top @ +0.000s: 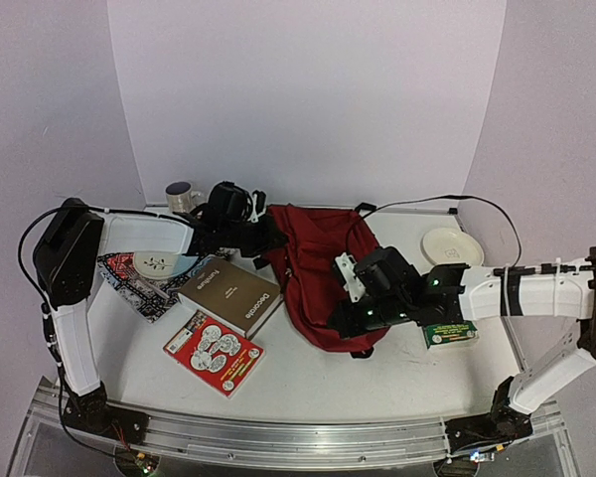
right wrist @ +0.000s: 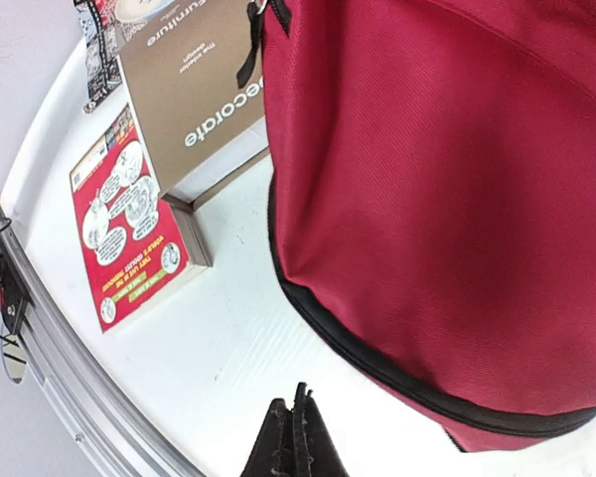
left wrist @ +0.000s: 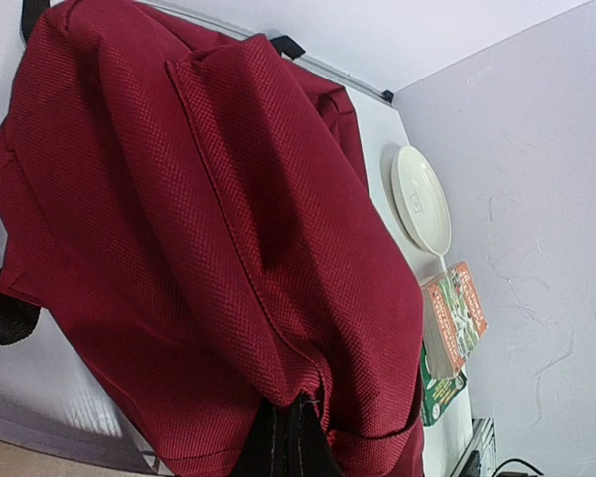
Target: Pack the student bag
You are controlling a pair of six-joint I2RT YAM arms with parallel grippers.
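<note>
The red cloth bag (top: 318, 268) lies on the table between my two arms, soft and wrinkled. My left gripper (top: 278, 238) is at its upper left edge. In the left wrist view, the shut left fingers pinch a fold of the bag (left wrist: 199, 229). Over the bag's lower part is my right gripper (top: 340, 326); the right wrist view shows it shut, with nothing between the fingertips. A brown book (top: 233, 295) lies left of the bag, its corner on a red book (top: 215, 353). The bag's inside is hidden.
On the left are a mug (top: 182, 196), a patterned cloth (top: 129, 286) and a plate (top: 159, 265). On the right stand a white plate (top: 451, 246) and a green box (top: 450, 333), part hidden by my right arm. Front centre table is clear.
</note>
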